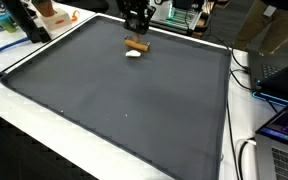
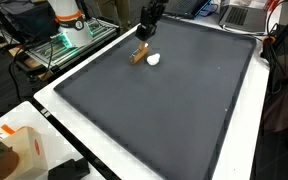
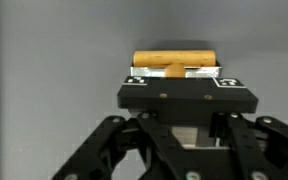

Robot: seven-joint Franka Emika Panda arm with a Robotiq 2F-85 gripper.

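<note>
A wooden T-shaped tool (image 1: 137,43), a round crossbar on a short stem, hangs below my black gripper (image 1: 136,24). In the wrist view the crossbar (image 3: 173,58) lies sideways, and the gripper is shut on the stem, with silvery finger surfaces either side of it. A small white rounded piece (image 1: 133,54) lies on the dark grey board, close in front of the tool. From the other side, the white piece (image 2: 153,58) shows just beside the wooden tool (image 2: 139,52), with a narrow gap. Whether the crossbar touches the board cannot be told.
The dark board (image 1: 114,90) is otherwise bare, with wide free room in front of the tool. A laptop (image 1: 281,85) and cables stand beyond its right edge. Several items and a potted plant (image 1: 49,8) crowd the back left.
</note>
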